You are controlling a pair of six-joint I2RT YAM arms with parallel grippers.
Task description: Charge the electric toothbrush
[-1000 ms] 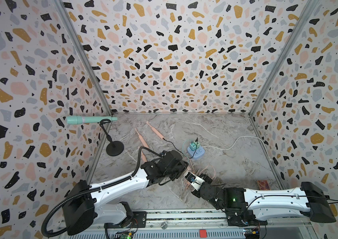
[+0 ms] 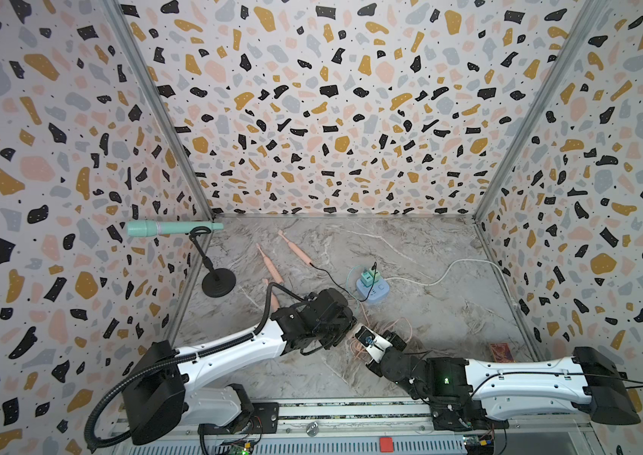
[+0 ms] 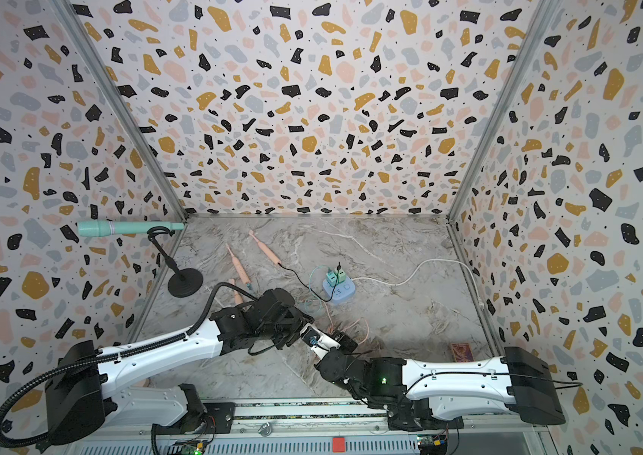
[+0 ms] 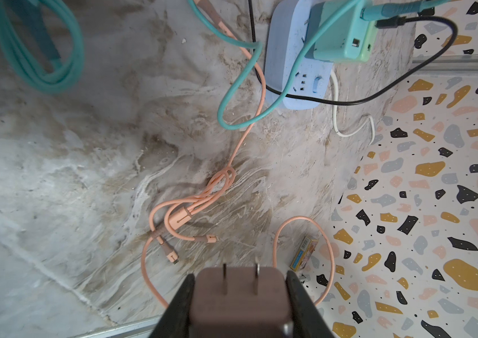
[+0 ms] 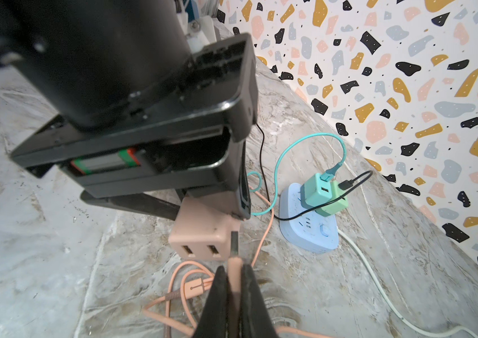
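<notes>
A pink charger (image 5: 199, 225) is held in my left gripper, its two metal prongs visible. My right gripper is shut on a pink cable end (image 5: 233, 270), whose plug is clear of the charger, beside its two empty ports. Pink toothbrushes (image 2: 295, 250) lie at the back left. A light-blue power strip (image 5: 306, 231) carries two green chargers (image 5: 318, 194) with teal and black cables. Pink cable (image 4: 205, 191) lies coiled below the grippers.
A black stand (image 2: 217, 280) with a mint tube (image 2: 154, 227) is at the left. A white cord runs right from the strip. A small box (image 2: 501, 352) lies at the right front. The back right of the table is fairly clear.
Both arms have shifted very slightly near the centre over the last second; otherwise nothing visibly differs.
</notes>
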